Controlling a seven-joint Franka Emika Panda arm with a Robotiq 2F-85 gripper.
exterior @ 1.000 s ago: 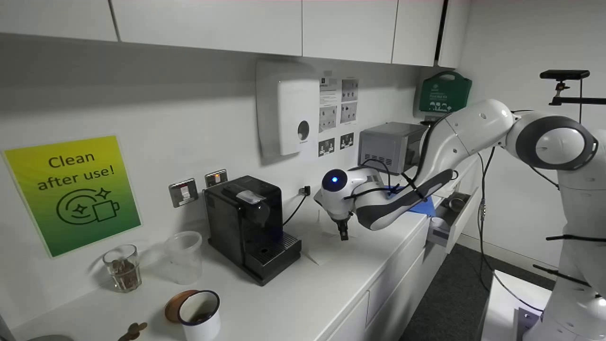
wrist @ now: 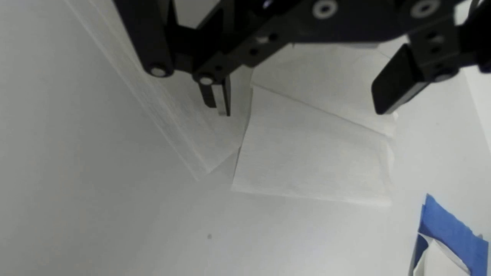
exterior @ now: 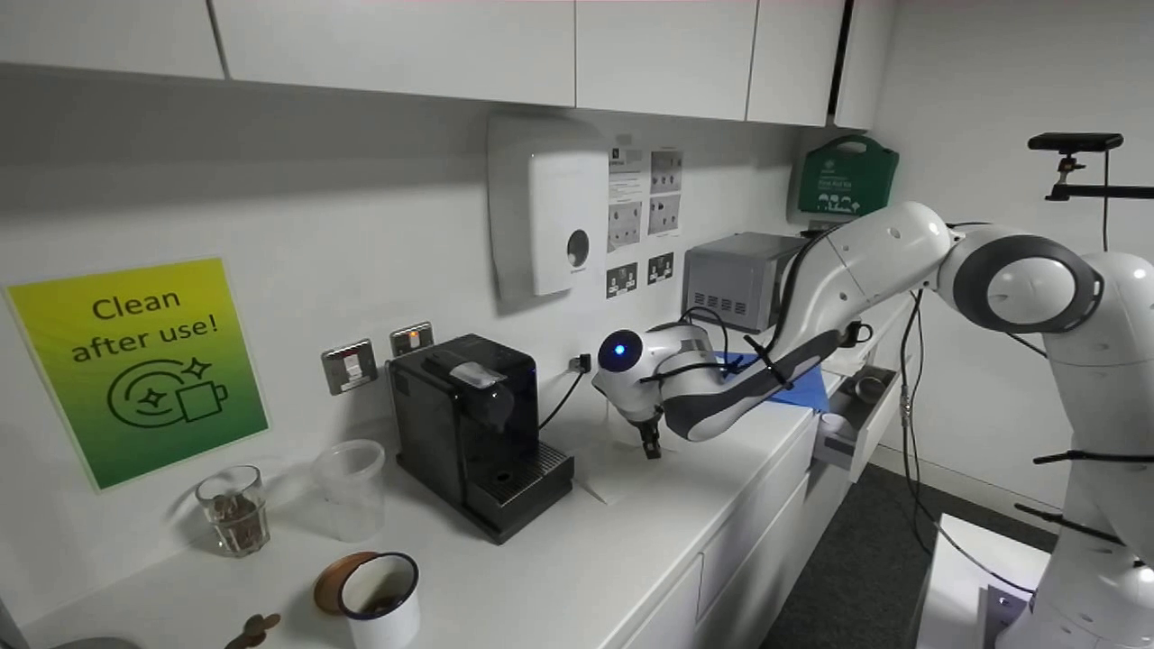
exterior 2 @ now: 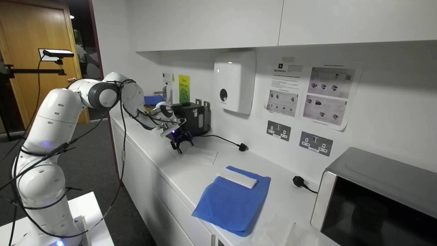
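My gripper is open above the white counter, with clear space between its two spread fingers. Below it lie flat white paper sheets; one folded sheet (wrist: 313, 156) shows beneath the gap, and another paper (wrist: 193, 133) runs under the left finger. In exterior view 2 the gripper (exterior 2: 186, 149) hovers at the far side of the papers (exterior 2: 200, 155), close to the black coffee machine (exterior 2: 190, 117). Whether a fingertip touches the paper I cannot tell.
A blue cloth (exterior 2: 233, 205) with a folded white piece (exterior 2: 237, 176) on it lies towards the microwave (exterior 2: 377, 196). Beyond the coffee machine stand an enamel mug (exterior: 384, 611), a plastic cup (exterior: 352, 498) and a glass (exterior: 236, 514). A drawer (exterior: 865, 416) is open.
The arm's wrist has shifted slightly left in exterior view 1 and tilted, while the fingertips stay near the same spot. Nothing on the counter has visibly moved.
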